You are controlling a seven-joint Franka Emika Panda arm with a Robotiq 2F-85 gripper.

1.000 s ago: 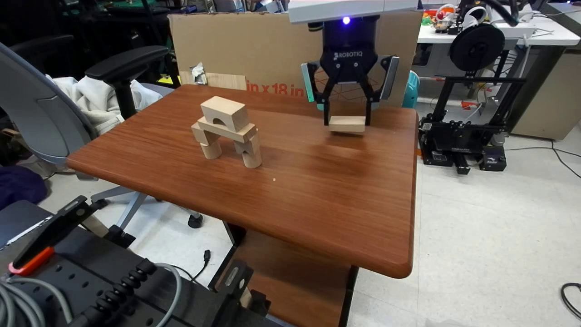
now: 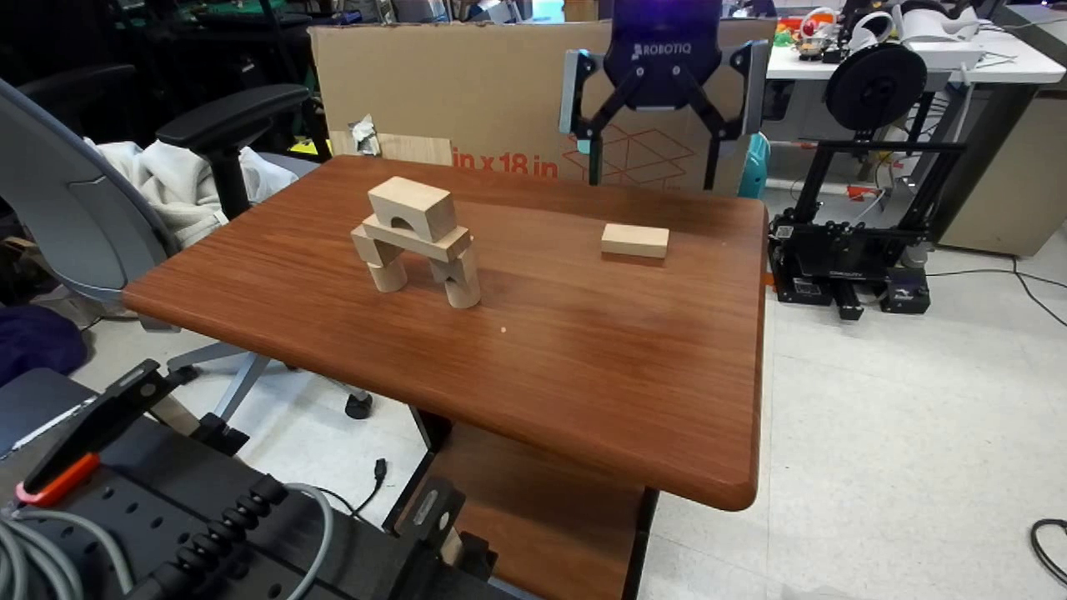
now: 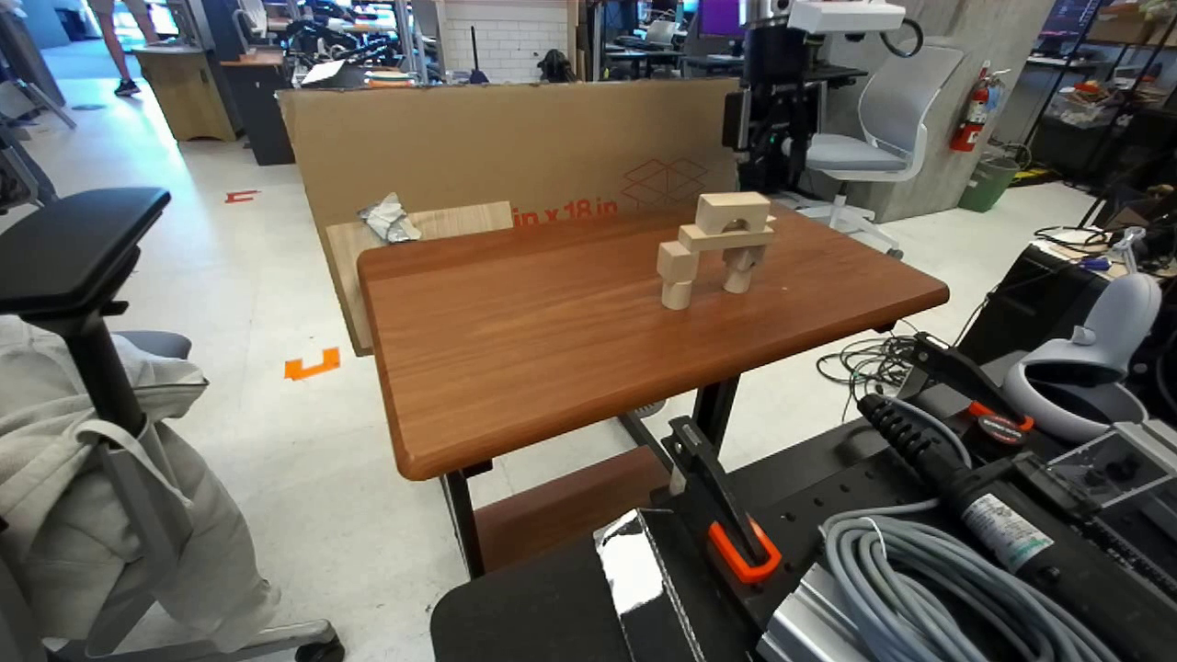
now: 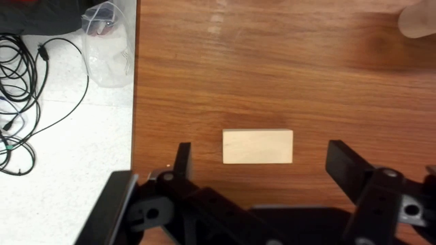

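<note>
A flat, pale wooden block (image 2: 635, 239) lies by itself on the brown table (image 2: 600, 370), toward its far right in exterior view 1. Above it and slightly to the right hangs my gripper (image 2: 653, 180), wide open and empty. In the wrist view the block (image 4: 258, 147) appears between the spread fingertips, touching neither. A small structure stands on the table's left part: short round posts and blocks carry a flat plank (image 2: 418, 238), topped by an arch block (image 2: 411, 205). In exterior view 2 the arch block (image 3: 733, 211) stands in front of the arm, and the lone block is not visible.
A tall cardboard sheet (image 2: 450, 85) stands behind the table's far edge. Bare tabletop stretches between the structure and the lone block, and along the front. A 3D printer (image 2: 850, 240) sits on the floor to the right.
My gripper has opened and risen off the block, shifting a little right in exterior view 1. The block, held between the fingers earlier, now lies on the table. The structure is unchanged.
</note>
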